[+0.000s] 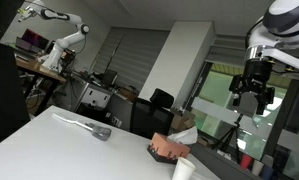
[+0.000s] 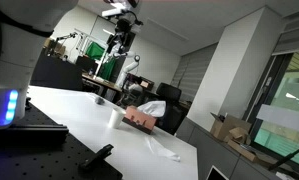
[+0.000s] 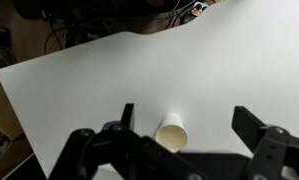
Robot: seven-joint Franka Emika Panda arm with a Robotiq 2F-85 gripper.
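Note:
High above the white table (image 3: 179, 75), my gripper stands open, its two fingers wide apart with nothing between them. A white cup (image 3: 172, 132) shows below, in the gap between the fingers in the wrist view. From the side, the same cup (image 1: 184, 170) sits at the lower right edge of exterior view 1, with the gripper (image 1: 250, 104) well above table height. Exterior view 2 has the cup (image 2: 115, 118) upright near the table's middle. A grey-headed tool with a pale handle (image 1: 97, 130) lies flat on the table.
An orange-brown box (image 1: 169, 148) stands behind the cup, with something white on top. A flat white sheet (image 2: 161, 148) lies on the table's right side. A black chair (image 1: 149, 116) is beyond the far edge. Table around the cup is mostly bare.

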